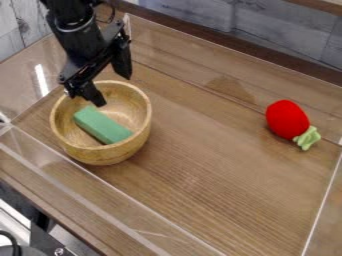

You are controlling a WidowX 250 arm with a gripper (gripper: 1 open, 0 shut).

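My black gripper [94,68] stands open above the back rim of a yellow bowl [130,145], with nothing seen between its fingers. A green bar-shaped object [102,126] lies inside the bowl, lower and a little to the right of the fingertips.
A red object with green leaves [287,120] lies on the wooden table [214,190] at the right. The middle and front right of the table are clear. Dark cables show at the bottom left corner.
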